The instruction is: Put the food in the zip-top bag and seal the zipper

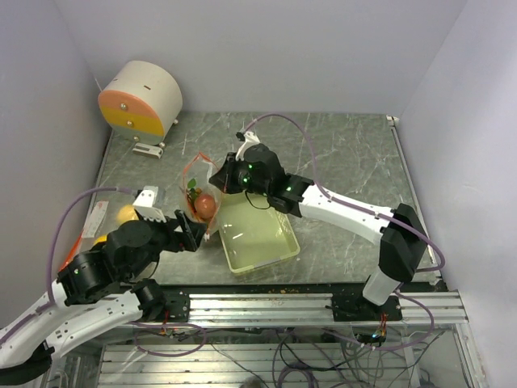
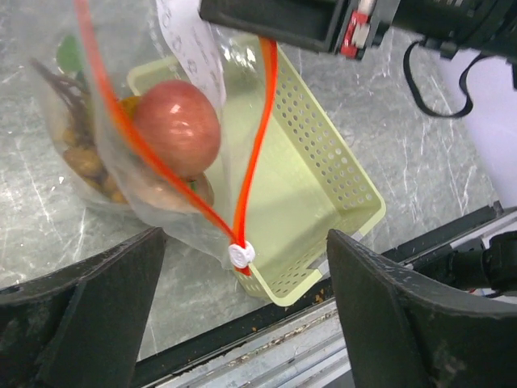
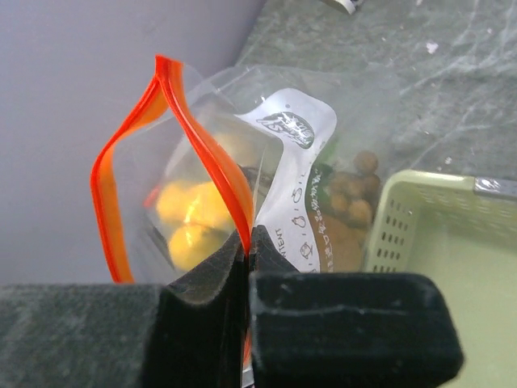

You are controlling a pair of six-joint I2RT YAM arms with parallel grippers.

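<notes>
The clear zip bag [image 1: 214, 179] stands with its orange-edged mouth gaping, left of the green basket. Inside it lie a round reddish food item [image 2: 178, 129], a green leafy piece, and small brown pieces [image 3: 352, 194]. My right gripper is shut on the bag's orange rim, gripping one side of the mouth. The white zipper slider [image 2: 241, 255] sits at the near corner, where the two orange strips meet. My left gripper is open, its fingers [image 2: 105, 299] apart on either side of that corner, with no visible contact.
A pale green basket [image 1: 258, 234] stands right of the bag, empty where it shows. Yellow food [image 1: 127, 214] lies left, partly behind the left arm. A white, orange and yellow drum-shaped box [image 1: 141, 97] is at the back left. The table's right half is clear.
</notes>
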